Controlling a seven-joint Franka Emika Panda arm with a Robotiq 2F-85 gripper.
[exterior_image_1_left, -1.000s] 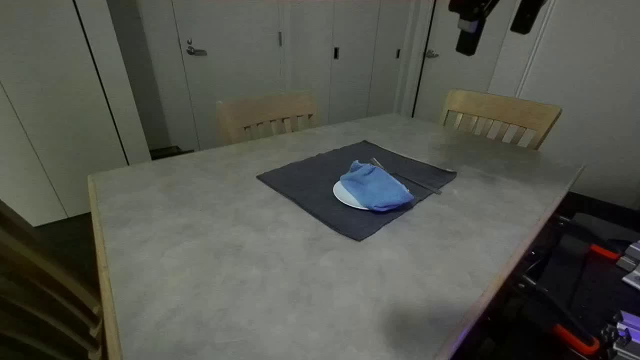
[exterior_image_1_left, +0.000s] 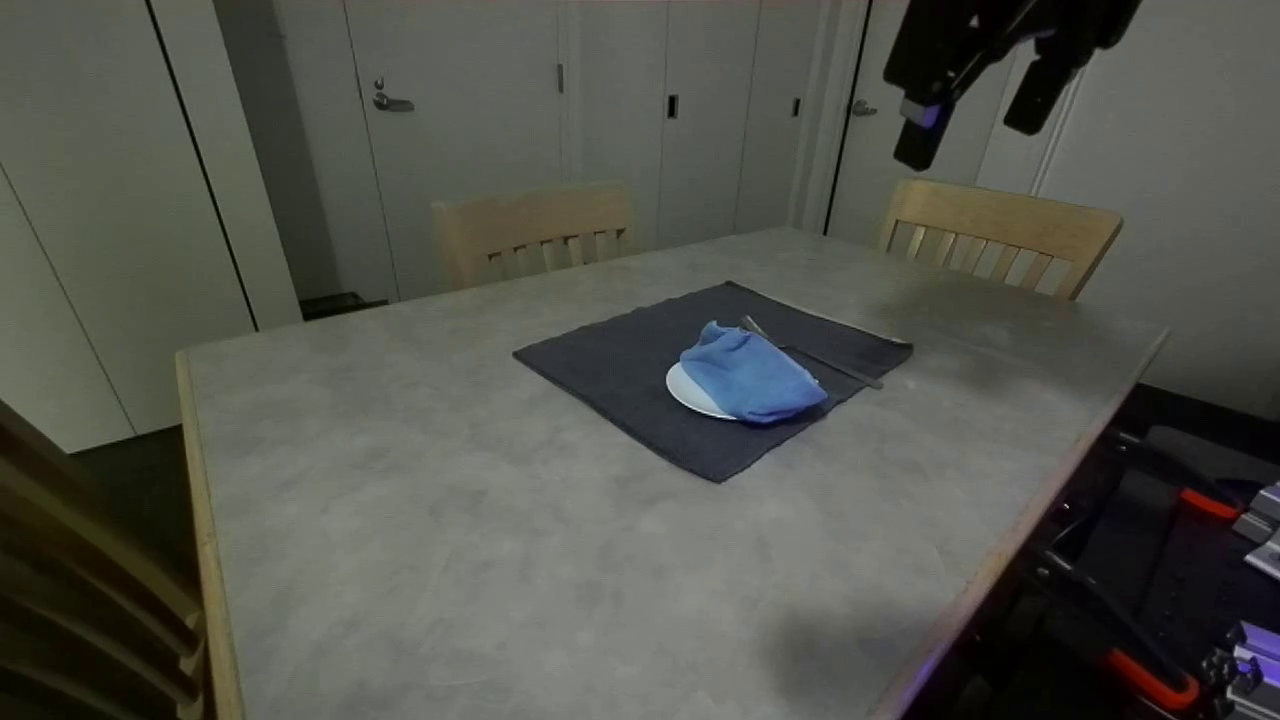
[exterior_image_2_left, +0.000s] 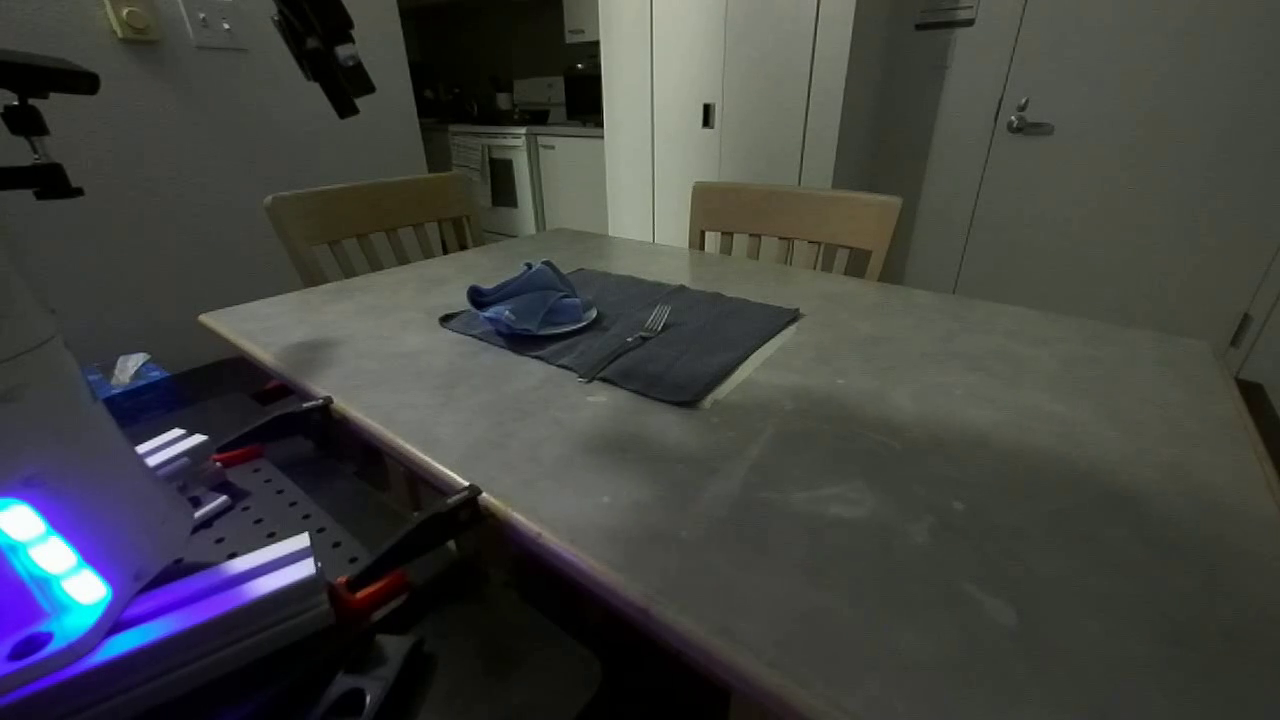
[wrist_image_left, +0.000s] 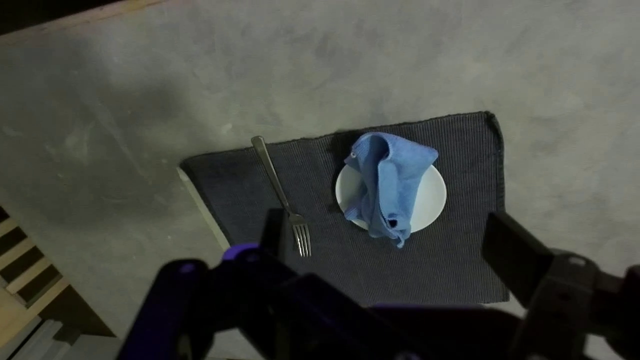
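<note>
A crumpled blue cloth (wrist_image_left: 393, 180) lies over a small white plate (wrist_image_left: 429, 201), which sits on a dark grey placemat (wrist_image_left: 456, 264). Beside the plate, a metal fork (wrist_image_left: 277, 183) rests on the mat, its handle end reaching past the mat's edge. In exterior view 1 the same cloth (exterior_image_1_left: 750, 374) covers most of the plate (exterior_image_1_left: 693, 394). High above the table hangs my gripper (exterior_image_1_left: 974, 126), its fingers wide apart with nothing between them. The wrist view looks down past the open gripper at the mat, cloth and fork.
The grey table (exterior_image_1_left: 480, 540) is bare around the mat. Wooden chairs (exterior_image_1_left: 1008, 228) stand along its far sides. Clamps with red parts (exterior_image_2_left: 372, 588) grip the table edge near the arm's base.
Over the last second my gripper has come lower in exterior view 1 and shifted slightly left, still open. Cloth, plate, fork and mat have stayed put.
</note>
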